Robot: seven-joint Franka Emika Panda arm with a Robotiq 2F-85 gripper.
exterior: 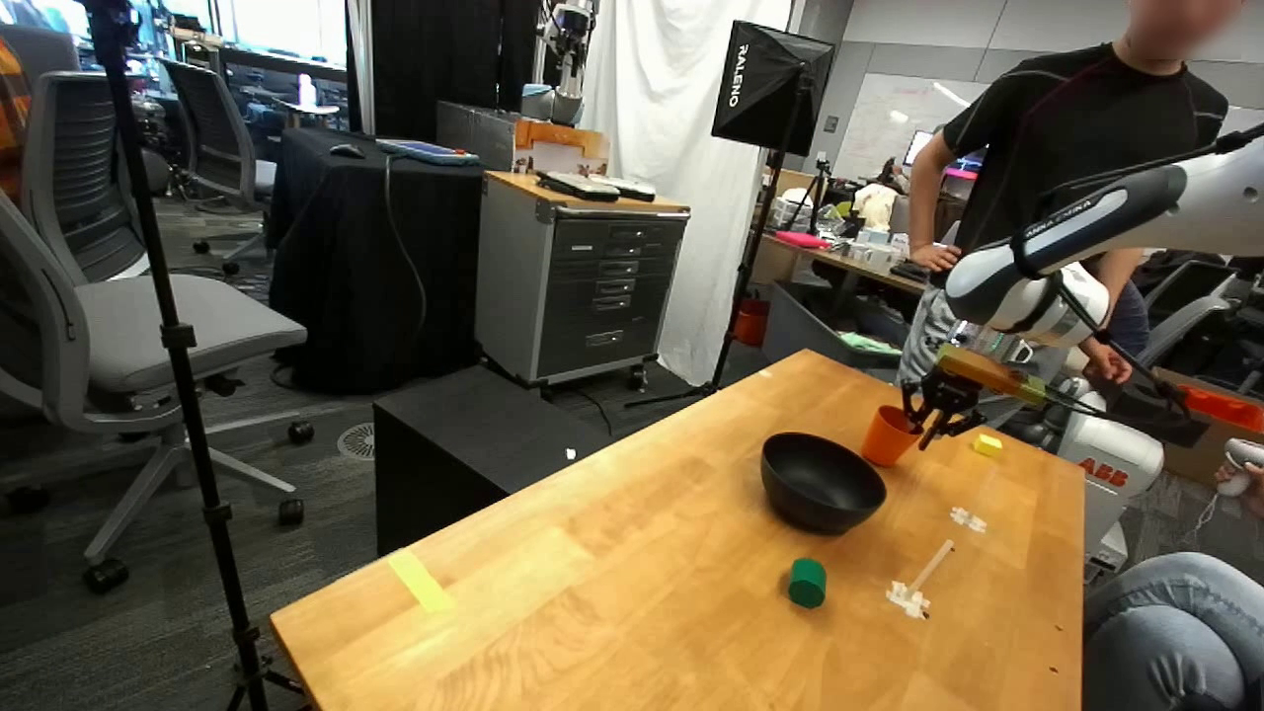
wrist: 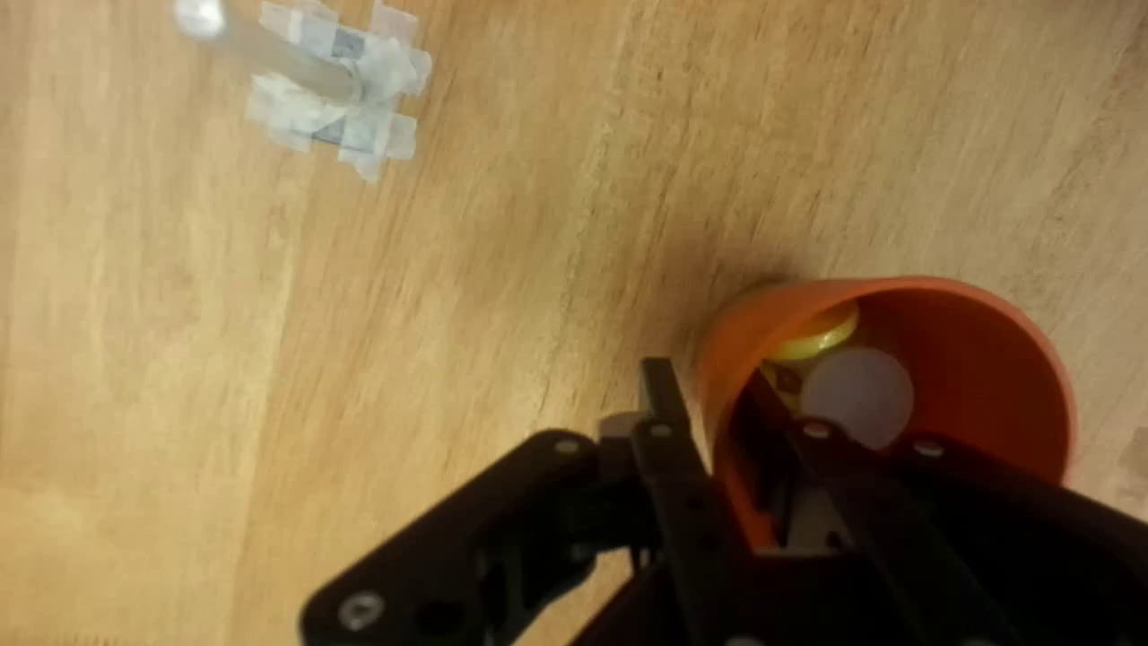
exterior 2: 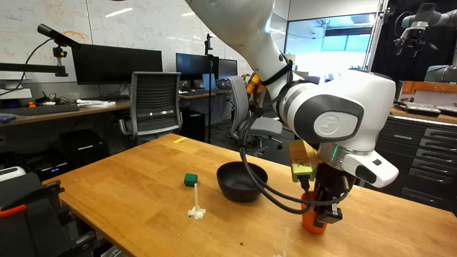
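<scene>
An orange cup (exterior: 889, 437) stands on the wooden table beside the black bowl (exterior: 818, 486). My gripper is shut on the cup's wall, one finger (wrist: 669, 400) outside it and the other inside. Looking into the cup (wrist: 974, 377) in the wrist view, I see a yellow item (wrist: 820, 336) and a pale round item (wrist: 858, 397); what they are is unclear. From exterior view 2, the gripper and its cables partly cover the cup (exterior 2: 315, 225). The cup still appears to touch the table.
A green block (exterior: 807, 583) lies near the bowl, and a yellow block (exterior: 987, 444) sits by the table's far right edge. Two thin upright sticks, one of them a taped peg (exterior 2: 196, 201), rise from the tabletop. The table's left part is clear.
</scene>
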